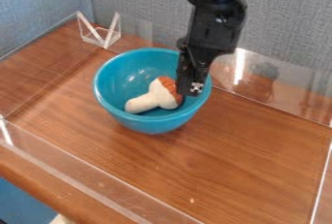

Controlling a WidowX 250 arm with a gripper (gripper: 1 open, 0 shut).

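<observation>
A blue bowl (128,113) sits on the wooden counter, left of centre. Inside it lies a white toy mushroom (148,102) with an orange-red cap, its stem pointing to the lower left. My black gripper (188,84) points down over the bowl's right side, its lower end beside the mushroom's cap and partly in front of it. Whether the fingers are open or shut, or touch the cap, I cannot tell from this view.
A small clear plastic piece (100,31) stands at the back left near the grey walls. The counter (240,170) is bare to the right and in front of the bowl.
</observation>
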